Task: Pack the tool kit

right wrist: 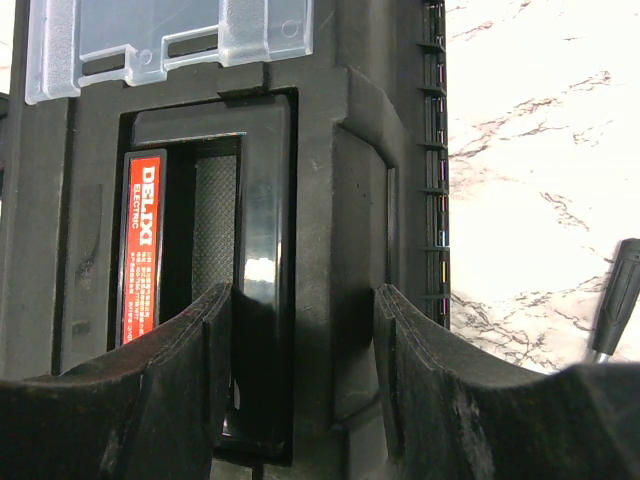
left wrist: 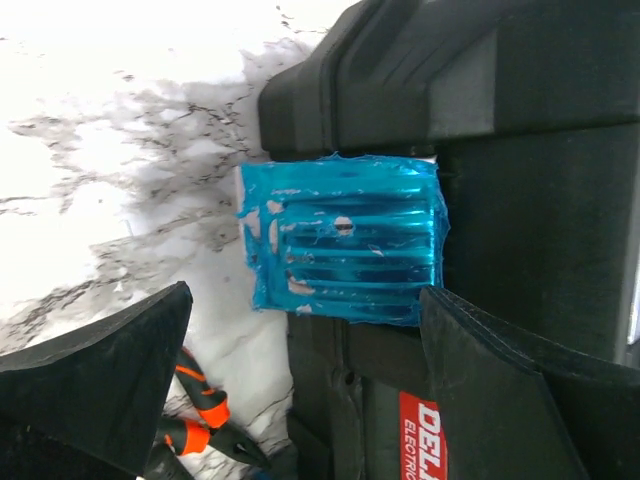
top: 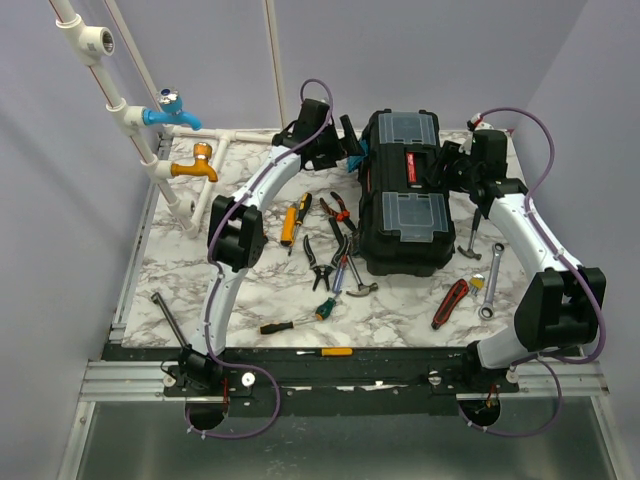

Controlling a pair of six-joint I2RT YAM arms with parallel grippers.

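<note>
The black tool box, with two clear lid compartments and a red label, stands closed at the back of the table. A blue film-covered latch sticks out from its left side. My left gripper is open beside that latch; in its wrist view the latch lies just ahead, between and beyond the fingers. My right gripper is closed on the lid's right side, one finger over the handle recess and the other outside the edge. Whether those fingers touch the box is hard to tell. The box's inside is hidden.
Pliers, screwdrivers, cutters and a hammer lie left of the box. To its right are a red knife, a wrench and a hammer. Pipes with taps stand at left.
</note>
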